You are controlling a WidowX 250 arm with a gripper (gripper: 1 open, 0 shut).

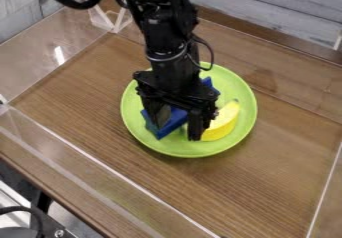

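Observation:
My black gripper [179,122] hangs over a green plate [197,150] in the middle of the wooden table, its open fingers reaching down around a blue block [167,128]. The block lies on the left part of the plate, partly hidden by the gripper. A yellow banana-like object [223,122] lies on the plate to the right of it, close by the right finger.
The wooden table [94,102] is clear left of and in front of the plate. Pale boards run along the back, and a white frame-like item [110,18] stands at the back left. Cables show at the lower left.

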